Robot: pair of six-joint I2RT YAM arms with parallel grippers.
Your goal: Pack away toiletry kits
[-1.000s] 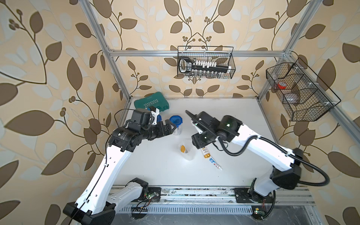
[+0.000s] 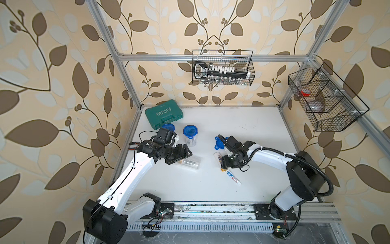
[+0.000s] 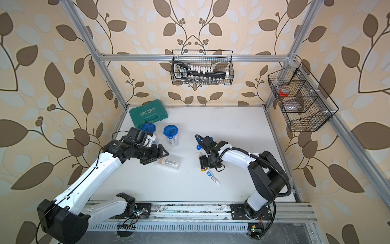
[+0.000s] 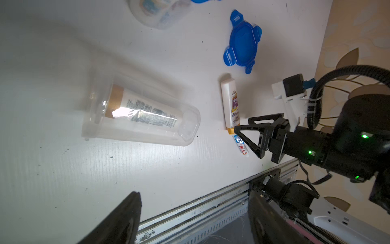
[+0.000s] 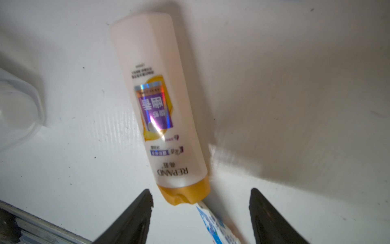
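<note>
A clear cup (image 4: 183,122) lies on its side with a white tube (image 4: 146,109) inside. My left gripper is over it, fingers apart, holding nothing. A white lotion bottle (image 5: 158,93) with a yellow cap lies to its right; my right gripper hangs open over the cap end. A toothpaste tube (image 2: 233,177) lies beyond that cap, toward the front. A blue lid (image 4: 243,42) lies behind the bottle. Two blue-lidded containers, one of them a clear jar (image 2: 190,136), stand behind my left gripper.
A green case (image 2: 163,113) lies at the back left. Wire baskets hang on the back (image 2: 223,73) and right (image 2: 325,101). The back right and front of the table are clear.
My left gripper has moved down toward the front. My right arm has lowered to the bottle. The clear cup, earlier tilted with a yellow end showing, now lies flat.
</note>
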